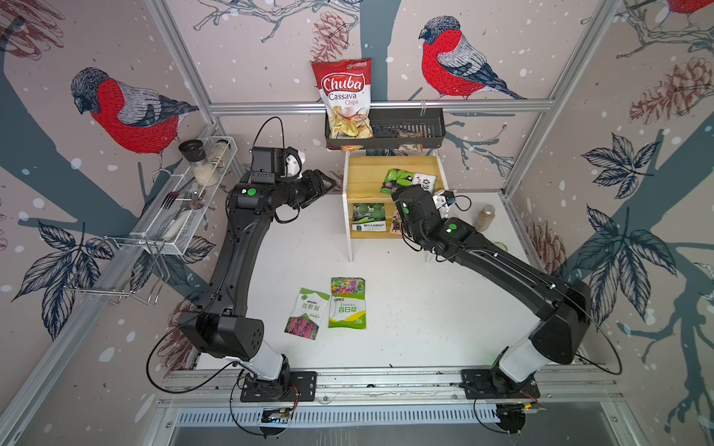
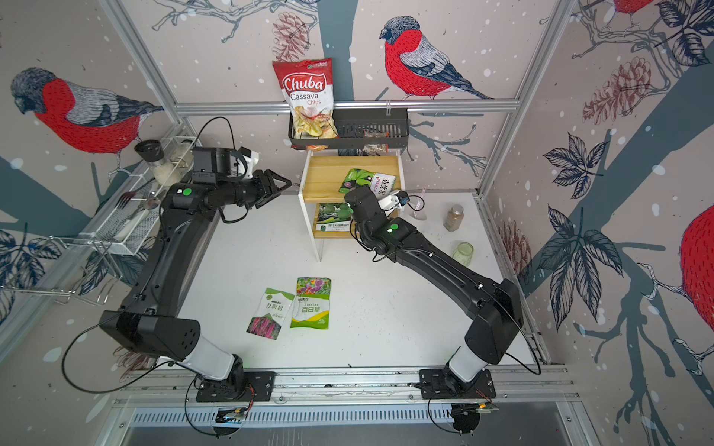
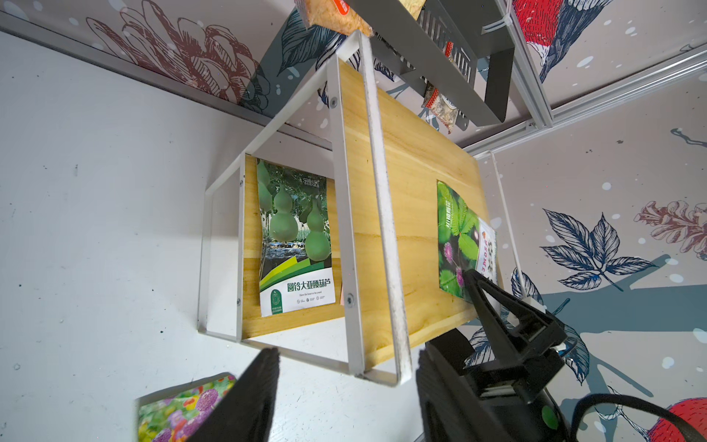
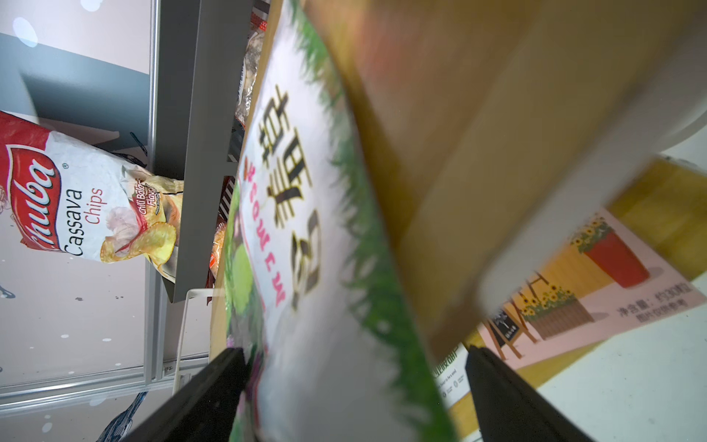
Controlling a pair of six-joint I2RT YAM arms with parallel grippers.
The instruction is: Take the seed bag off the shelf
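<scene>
On the shelf's wooden top board (image 1: 364,167) lies a green-and-white seed bag (image 3: 458,235), near the right end. Seen from the right wrist, its white face (image 4: 309,243) fills the middle of the view. My right gripper is open, one finger on each side of the bag's near part; contact cannot be told. In the left wrist view a finger of the right gripper reaches the bag's front corner. Left of the shelf, my left gripper (image 1: 327,182) stands open and empty, its blurred fingers (image 3: 254,390) wide apart.
The lower board holds a gourd seed bag (image 3: 296,239) and a pink bag (image 4: 589,287). Two seed bags, one pink-flowered (image 1: 306,313) and one yellow-green (image 1: 347,303), lie on the table. Above the shelf hangs a dark basket (image 1: 409,133) with a chips bag (image 1: 346,96).
</scene>
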